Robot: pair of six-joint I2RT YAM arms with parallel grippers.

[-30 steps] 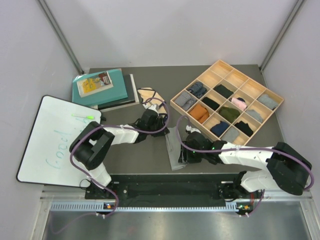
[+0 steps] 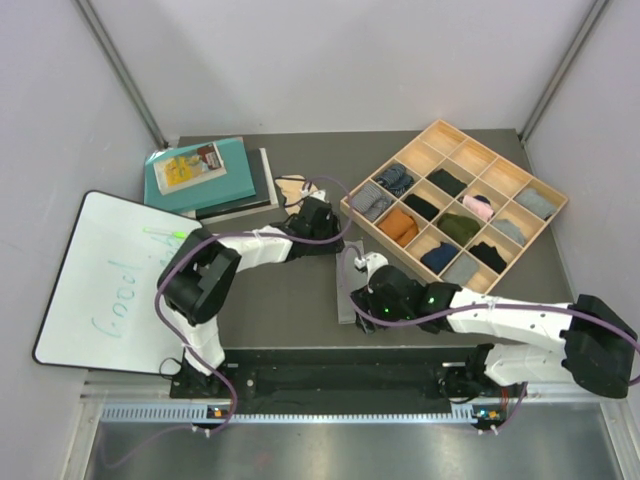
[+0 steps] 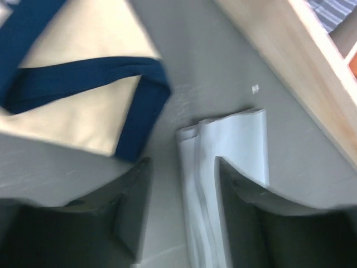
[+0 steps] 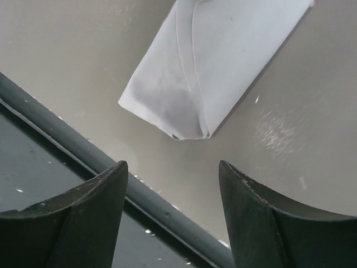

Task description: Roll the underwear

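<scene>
The underwear (image 2: 346,300) lies on the dark table as a long, narrow grey strip between my two arms. In the left wrist view the strip's far end (image 3: 233,139) shows a fold along one side, beyond the fingertips. My left gripper is part open around that end, with a gap between its fingers and no cloth visibly pinched. The near end of the underwear (image 4: 178,106) appears in the right wrist view, with a lengthwise crease. Below it my right gripper stands wide open, nothing between its fingers.
A wooden divided box (image 2: 437,128) with rolled garments in several compartments stands close on the right. A cream cloth with dark trim (image 3: 83,114) lies to the left of the strip. Books (image 2: 235,165) and a whiteboard (image 2: 110,290) occupy the left side.
My left gripper has moved back and slightly right, to the strip's far end. The right gripper has risen at the near end. The strip has straightened and moved slightly away from the table's front edge.
</scene>
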